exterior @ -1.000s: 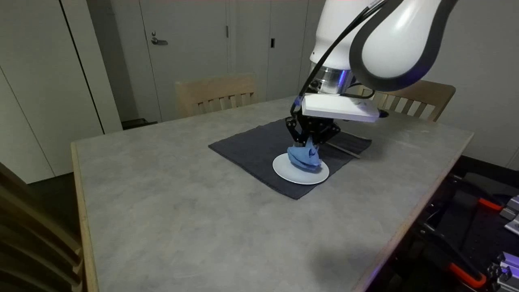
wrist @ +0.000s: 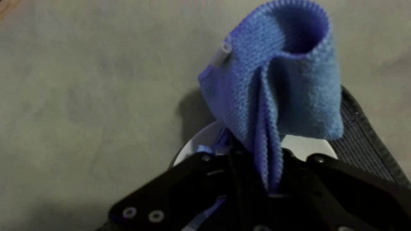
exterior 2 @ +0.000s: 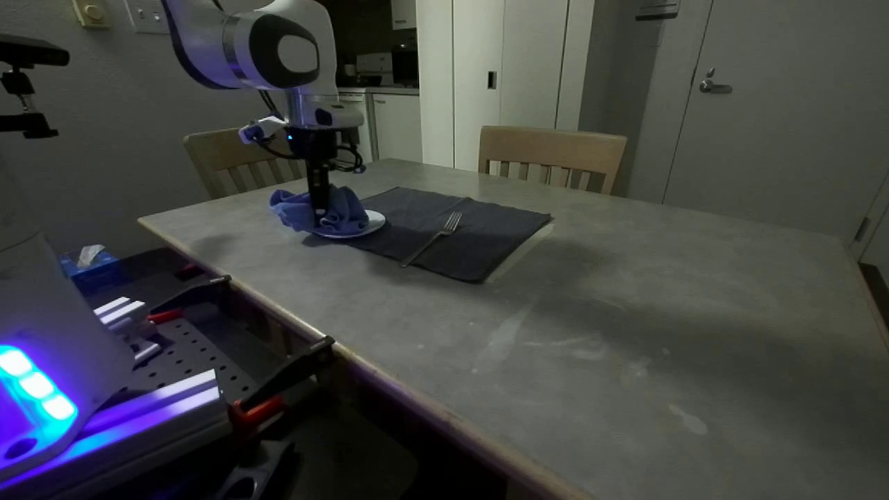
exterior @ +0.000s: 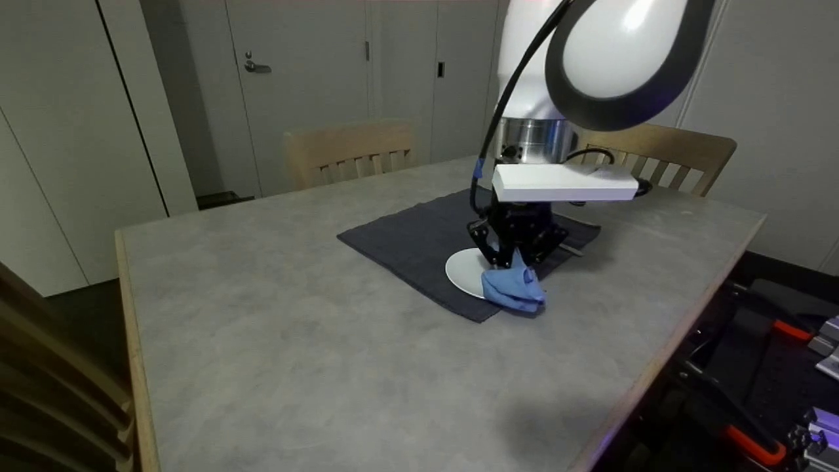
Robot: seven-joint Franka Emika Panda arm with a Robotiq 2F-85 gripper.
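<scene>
A bunched blue cloth lies over the near right part of a white plate, hanging out past its rim. My gripper points down above the plate, shut on the cloth. In the wrist view a fold of the cloth runs down between the dark fingers, and the plate shows on both sides beneath it. From the other side, the cloth spreads around the fingertips and covers much of the plate. How far the cloth touches the plate is hidden.
The plate rests at a corner of a dark grey placemat. A fork lies on the mat, apart from the plate. Wooden chairs stand along the table's far side. Most of the grey tabletop is bare.
My gripper has moved right and slightly toward the viewer with the cloth, which has slid from the plate's middle to its right edge. The plate has stayed nearly in place.
</scene>
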